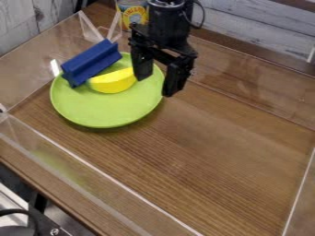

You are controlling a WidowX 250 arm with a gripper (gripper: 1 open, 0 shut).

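Observation:
My black gripper (160, 66) hangs over the right part of a green plate (88, 109), its two fingers pointing down and apart, with nothing visible between them. A yellow banana-like piece (112, 80) lies on the plate, left of the gripper. A blue block (88, 59) lies tilted at the plate's upper left, against the yellow piece.
A can (133, 13) stands at the back, partly behind the arm. The right and front of the wooden surface (227, 152) are clear. Clear and white walls edge the surface at left, back and right.

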